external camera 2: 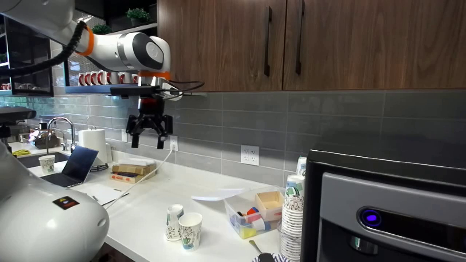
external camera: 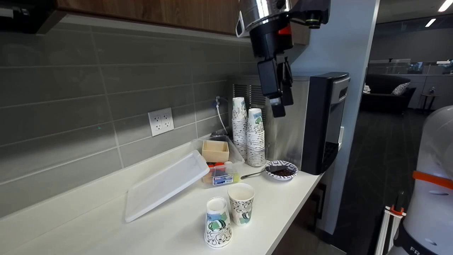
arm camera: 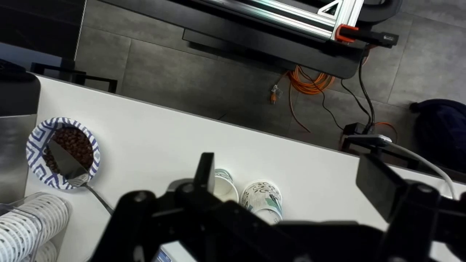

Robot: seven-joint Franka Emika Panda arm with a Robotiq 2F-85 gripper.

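High above the white counter, my gripper (external camera 2: 148, 144) stands open with nothing between its fingers. Well below it are two patterned paper cups side by side. One cup (external camera: 241, 203) is upright with its mouth up; the other (external camera: 218, 223) stands upside down close beside it. Both cups also show in the wrist view, partly behind my gripper. A bowl with a blue-and-white zigzag pattern (arm camera: 35, 150) holds brown beans. A spoon or scoop (arm camera: 98, 198) rests in it, its handle over the rim.
Two tall stacks of cups (external camera: 255, 140) stand against a steel machine (external camera: 291, 123) with a black front. A clear bin (external camera 2: 242, 220) holds a wooden box (external camera 2: 269, 201) and small items. A white lid (external camera: 165, 182) leans nearby. The counter's left part holds a laptop (external camera 2: 81, 163).
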